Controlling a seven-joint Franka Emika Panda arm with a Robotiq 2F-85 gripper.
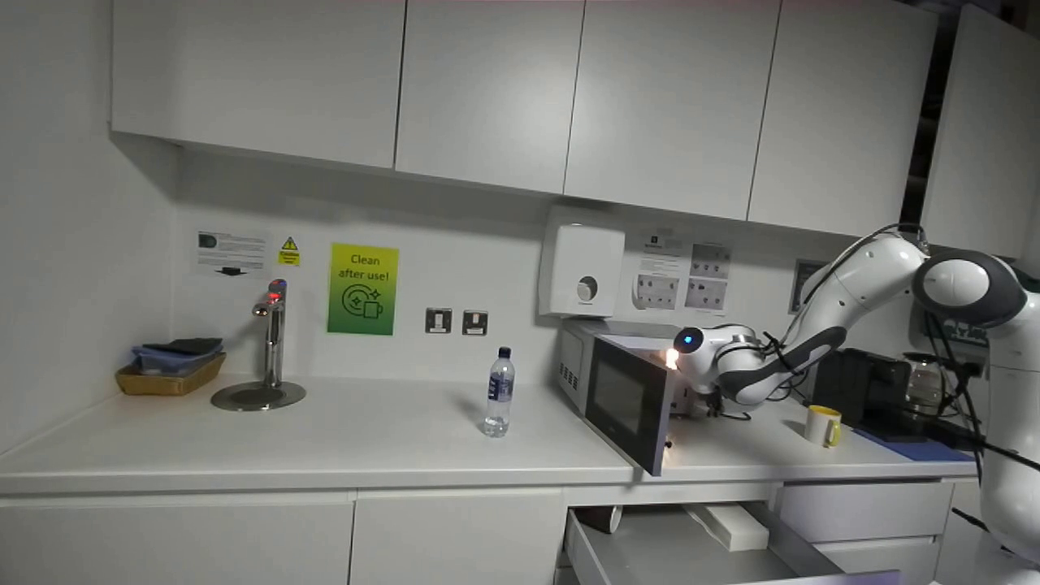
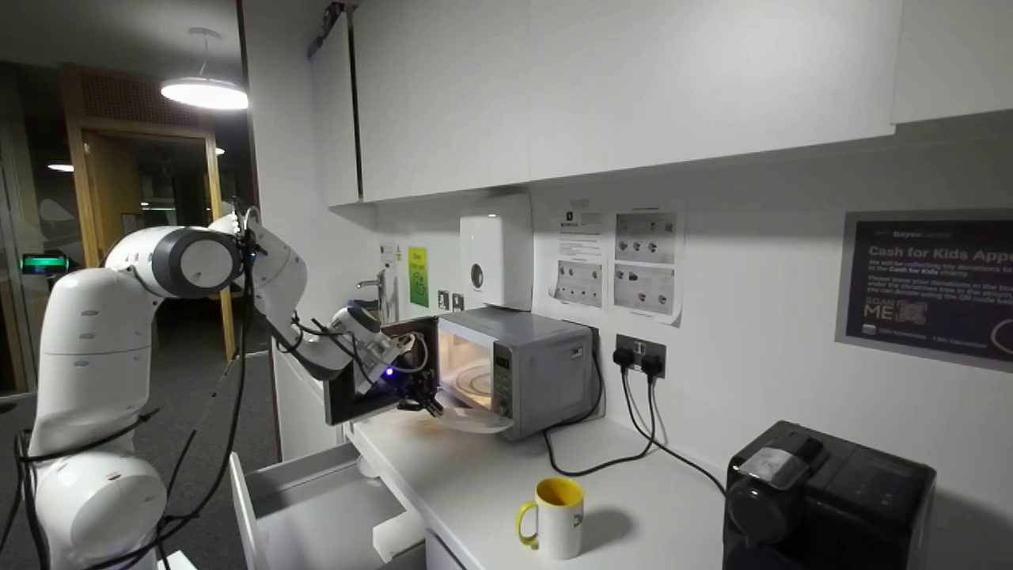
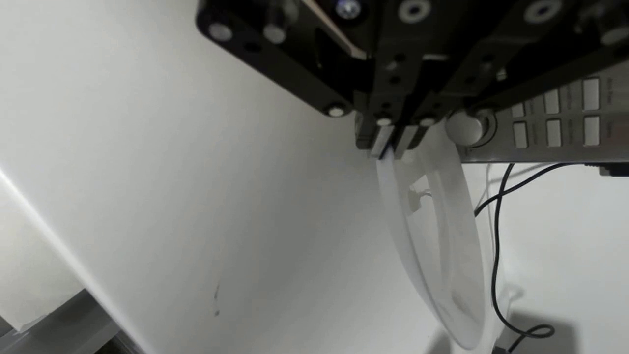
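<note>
A thin white plate hangs tilted, almost on edge, in the wrist view. My gripper is shut on its rim at the near end. In exterior view 2 the plate shows as a pale sliver in front of the microwave, above the counter. There, the gripper is beside the open microwave door. The lit cavity shows a glass turntable. From exterior view 1, the open door stands left of the gripper, and fine detail of the fingers is too small to read.
A yellow-and-white mug stands on the counter near a black coffee machine. Below the counter, an open drawer holds a white block-shaped item. A water bottle stands left of the microwave, with clear counter around it.
</note>
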